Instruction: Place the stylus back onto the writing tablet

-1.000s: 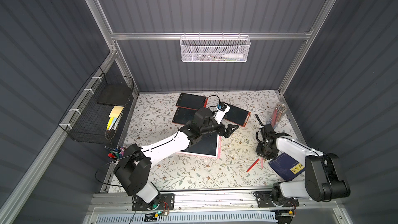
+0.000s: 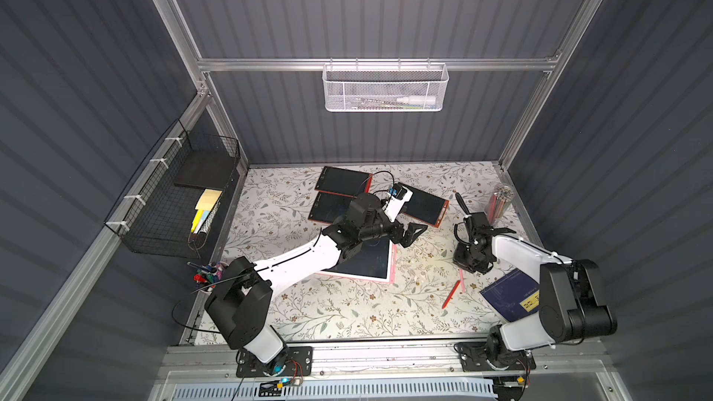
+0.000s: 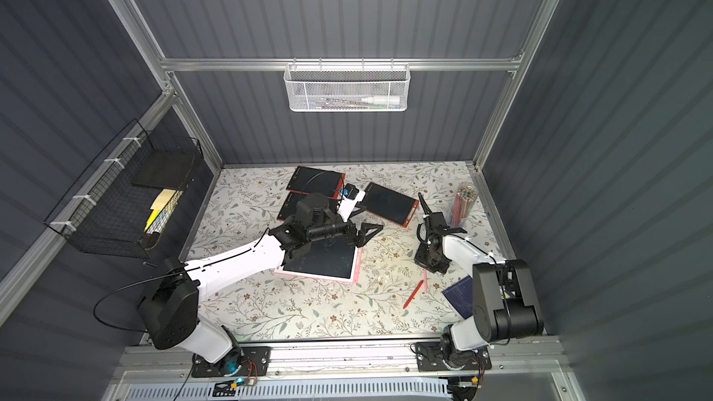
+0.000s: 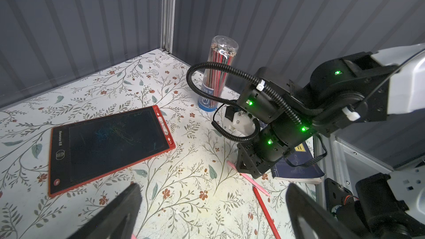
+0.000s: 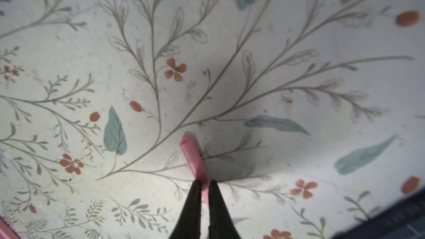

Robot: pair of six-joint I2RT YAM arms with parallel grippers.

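Note:
A pink stylus [image 5: 193,157] lies on the table, one end near the shut fingertips of my right gripper. A red stylus [image 2: 451,294] lies beside it, toward the front. My left gripper is open, held over the middle of the table above a white-framed tablet [image 2: 371,269] with pink edging. Red-edged tablets [image 4: 108,143] lie toward the back of the table.
A clear tube of pencils [image 4: 214,79] stands at the back right. A dark blue notebook [image 2: 505,297] lies front right, beside the right arm. Wire baskets [image 2: 384,87] hang on the back and left walls.
My right gripper has moved slightly left and toward the back, and the pink stylus near it appears shifted slightly left. The left arm has not moved.

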